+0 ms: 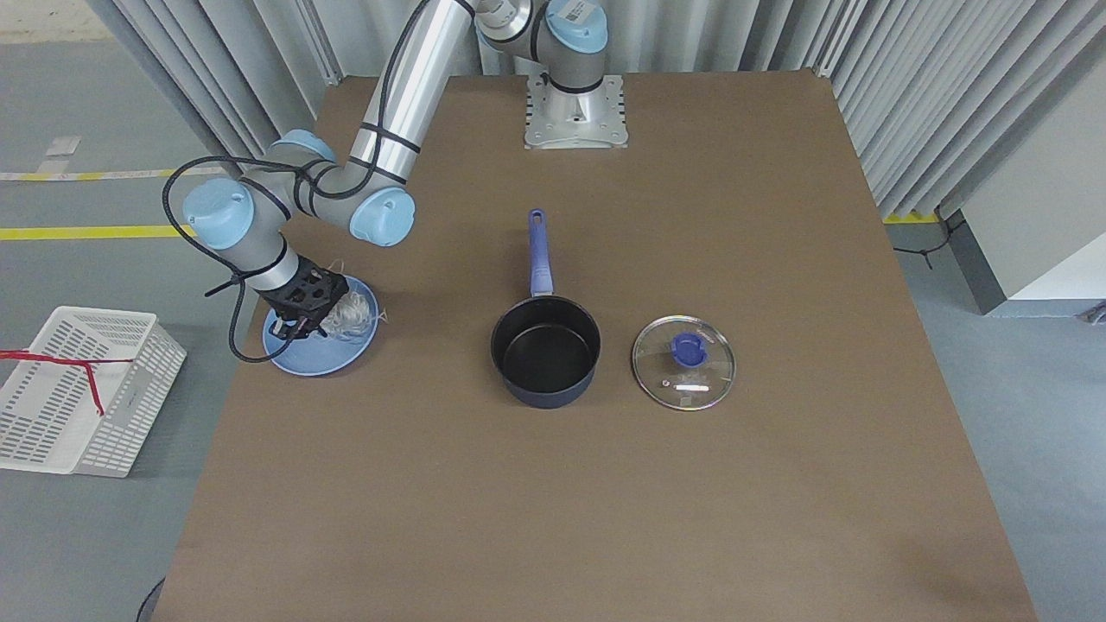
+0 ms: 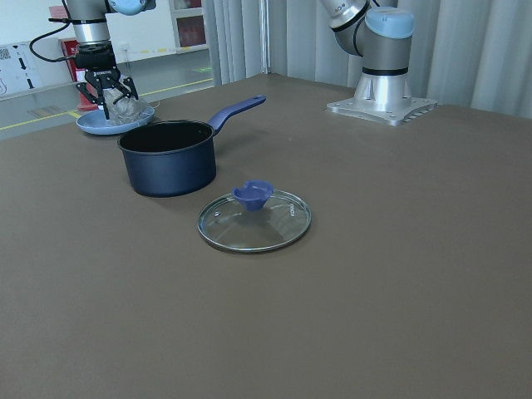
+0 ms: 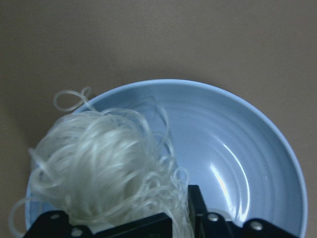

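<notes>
My black gripper is down over a light blue plate at the table's left, right at a tangle of white noodle-like strands. In the wrist view the strands cover part of the plate and lie against the fingers, which are partly out of frame; whether they grip any is unclear. A dark blue saucepan with a blue handle stands to the right of the plate, and a glass lid with a blue knob lies right of the pan.
The brown table is clear at the front and right. A white perforated basket is on the floor off the left edge. The arm's base sits at the back.
</notes>
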